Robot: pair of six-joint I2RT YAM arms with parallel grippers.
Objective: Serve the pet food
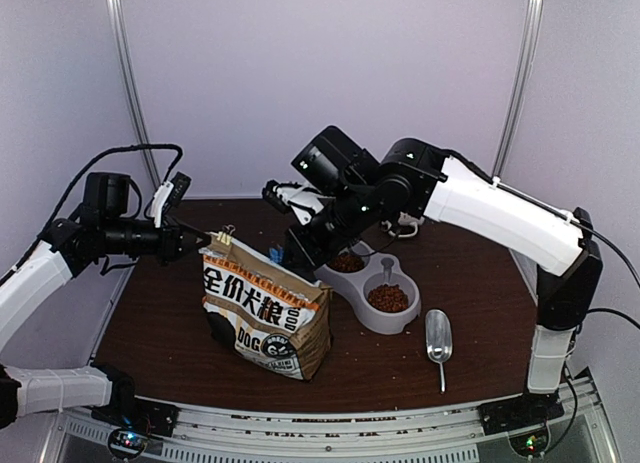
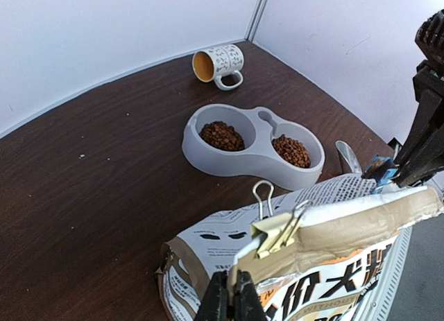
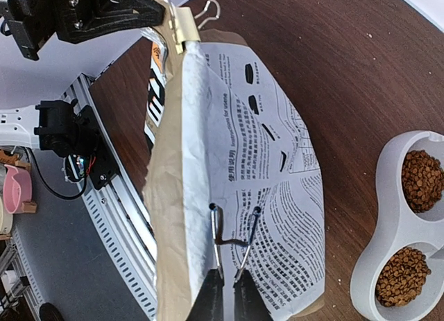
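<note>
The dog food bag stands upright left of centre, a gold binder clip on its top left. My left gripper is shut on the bag's top corner beside that clip. My right gripper is over the bag's top edge toward its right end, shut on a binder clip, whose wire handles show between the fingers; a blue clip shows there in the left wrist view. The grey double bowl behind the bag holds kibble in both wells. A metal scoop lies to the right.
A patterned mug lies on its side at the back, partly hidden by the right arm in the top view. The table is clear to the left behind the bag and at the front right beyond the scoop.
</note>
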